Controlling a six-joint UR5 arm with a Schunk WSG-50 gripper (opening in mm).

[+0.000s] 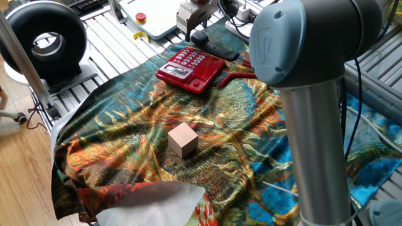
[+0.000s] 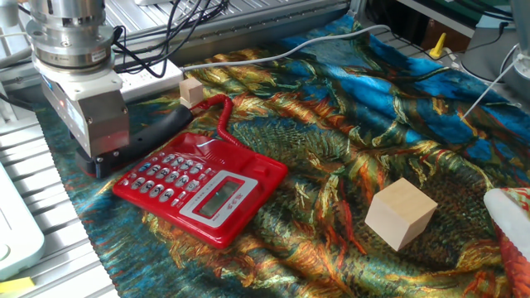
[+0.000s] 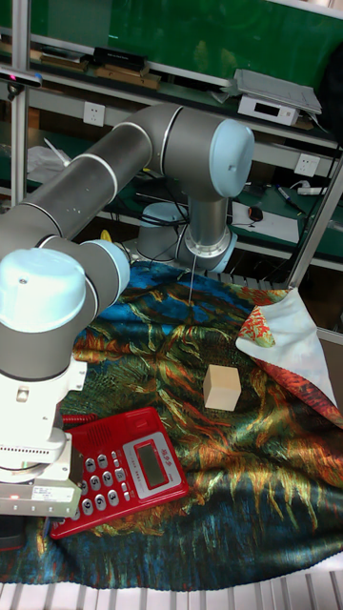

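Observation:
A red desk phone (image 2: 203,186) with silver keys and a small display lies on the patterned cloth; its cradle is bare. Its black handset (image 2: 153,139) rests off the base, along the phone's far side, joined to it by a red coiled cord (image 2: 224,120). My gripper (image 2: 101,161) points down at the handset's end in exterior view 2. In exterior view 1 the gripper (image 1: 188,36) appears close beside that same end. Its fingers are hard to make out against the black handset, so whether they are around it or merely near it cannot be told.
A large wooden cube (image 1: 183,139) sits on the open cloth, and a small wooden cube (image 2: 191,91) stands near the power strip (image 2: 149,81). One cloth corner (image 3: 294,340) is folded over. The wrinkled cloth between phone and large cube is free.

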